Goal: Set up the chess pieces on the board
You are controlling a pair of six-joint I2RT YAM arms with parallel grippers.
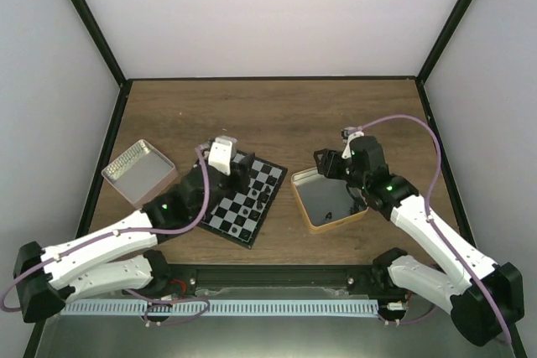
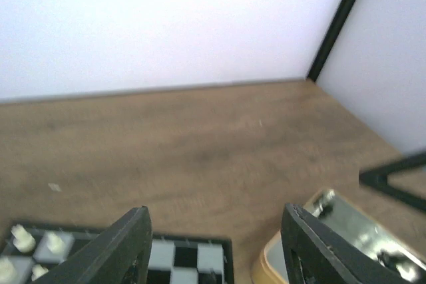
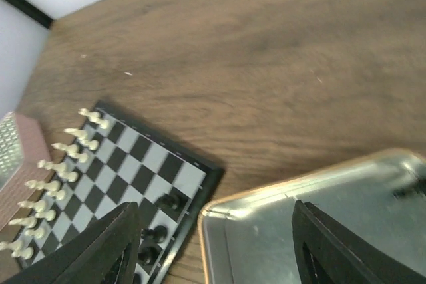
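Observation:
The chessboard lies at the centre-left. White pieces line one side, and several black pieces stand on the side nearer the orange tray. My left gripper is raised over the board, its fingers apart with nothing seen between them; the board shows below it in the left wrist view. My right gripper hangs above the orange tray, open and empty. A few black pieces lie in that tray.
A pink tray sits left of the board. The wooden table is clear along the back. Dark frame bars and walls bound it on the sides.

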